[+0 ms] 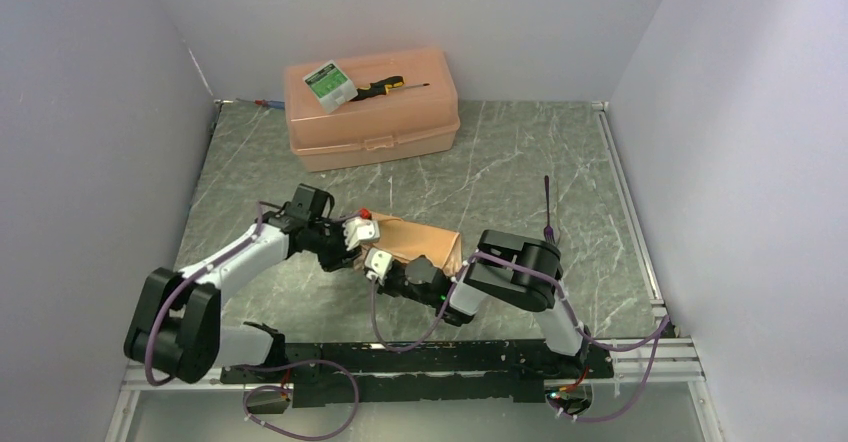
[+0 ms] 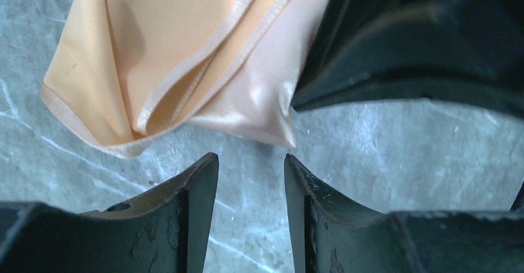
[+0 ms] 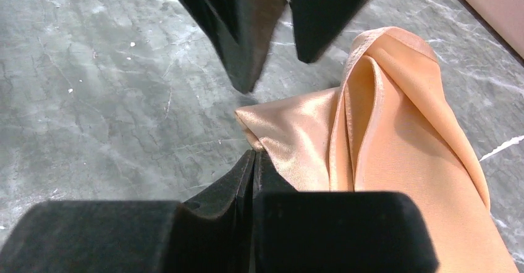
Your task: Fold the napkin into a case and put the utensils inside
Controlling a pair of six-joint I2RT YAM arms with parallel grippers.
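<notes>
The peach napkin (image 1: 420,237) lies folded on the grey marble surface, its layers curled up at the left end. My left gripper stands open just beside the napkin's left corner, with bare surface between its fingers. My right gripper is at a satin corner of the napkin, its fingertips close together on the fabric; whether they pinch it is unclear. A purple utensil (image 1: 547,212) lies at the right, partly hidden by the right arm.
A pink toolbox (image 1: 372,127) with a screwdriver (image 1: 380,89) and a white packet (image 1: 330,86) on top stands at the back. The surface at back right is clear.
</notes>
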